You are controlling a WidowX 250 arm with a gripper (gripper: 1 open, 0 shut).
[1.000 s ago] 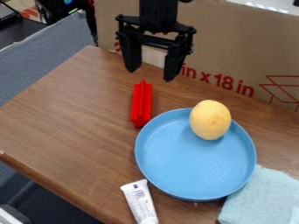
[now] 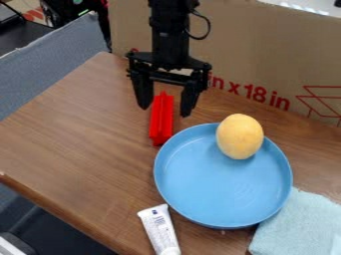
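My black gripper (image 2: 166, 100) hangs open over the upper middle of the table, its two fingers on either side of the far part of a red elongated object (image 2: 162, 125) lying lengthwise on the wood. Whether the fingers touch it I cannot tell. A blue plate (image 2: 213, 189) sits to the right, with a yellow egg-shaped object (image 2: 240, 136) resting on its back edge area.
A white tube (image 2: 160, 231) lies at the front, and a pale blue cloth (image 2: 296, 229) at the front right. A cardboard box (image 2: 266, 50) stands behind. The left of the wooden table (image 2: 74, 139) is clear.
My gripper has moved downward from high above the red object to around its far part, still open. The objects on the table have not visibly moved.
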